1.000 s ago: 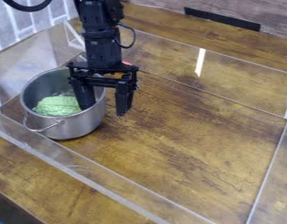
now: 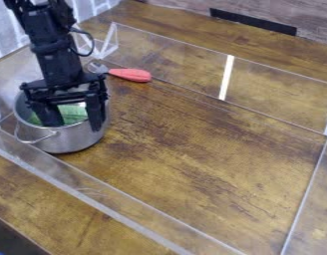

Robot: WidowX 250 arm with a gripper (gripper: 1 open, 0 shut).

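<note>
My black gripper point(image 2: 65, 100) stands open over a steel pot point(image 2: 67, 136) at the left, its fingers reaching down into the pot's mouth. A pale green object point(image 2: 68, 114) lies inside the pot, partly hidden by the gripper. Whether the fingers touch it I cannot tell. A red-handled utensil point(image 2: 129, 75) lies behind the pot, to the right of the arm.
Clear low walls border the wooden table point(image 2: 206, 159), which is empty across its middle and right. White tape point(image 2: 226, 78) marks the back wall. A dark slot shows at the far back.
My gripper has moved left and lower over the pot, uncovering more of the red utensil and now covering much of the green object.
</note>
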